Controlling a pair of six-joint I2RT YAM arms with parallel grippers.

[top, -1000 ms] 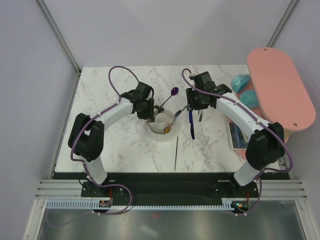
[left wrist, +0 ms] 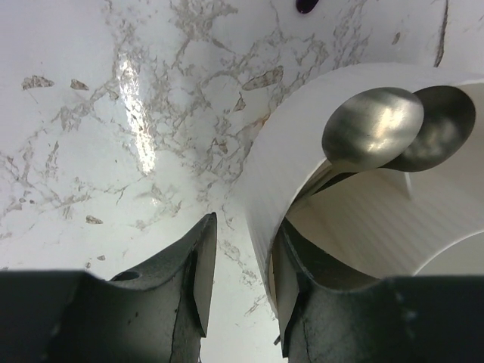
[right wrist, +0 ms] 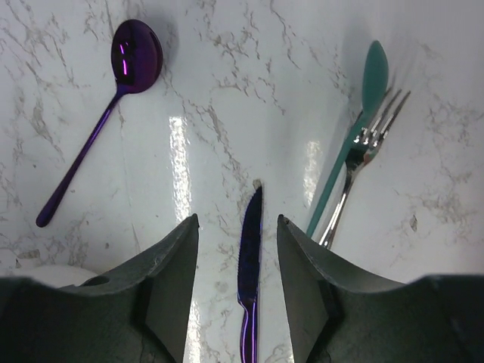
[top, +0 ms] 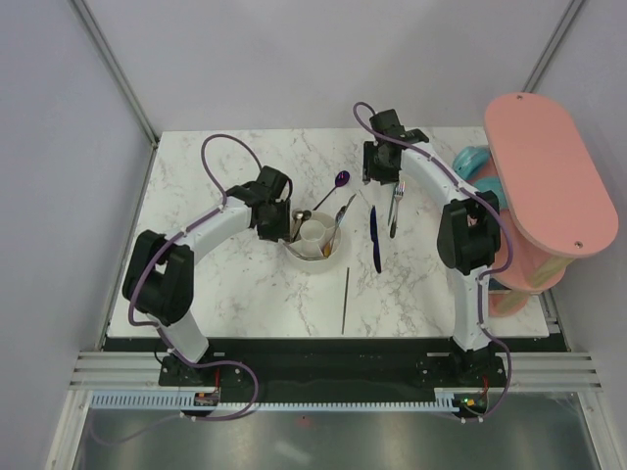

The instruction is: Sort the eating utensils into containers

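The white round container (top: pixel 312 266) stands mid-table with several utensils in it. My left gripper (top: pixel 275 235) is at its left rim, fingers part open. In the left wrist view, the container's wall (left wrist: pixel 276 162) runs between the fingers, one outside and one at the inner side; two spoons (left wrist: pixel 374 125) lean inside. My right gripper is open and empty above the table. Below it in the right wrist view lie a dark knife (right wrist: pixel 249 265), a purple spoon (right wrist: pixel 136 57), a silver fork (right wrist: pixel 370 144) and a teal utensil (right wrist: pixel 374 76) touching the fork.
A thin dark stick-like utensil (top: pixel 345 302) lies in front of the container. A pink shelf (top: pixel 554 166) with teal bowls (top: pixel 471 161) fills the right side, close to my right arm. The table's left part is clear.
My right gripper has moved toward the back of the table, and its arm has swung inward. My left gripper has shifted slightly left and toward the front at the container's rim.
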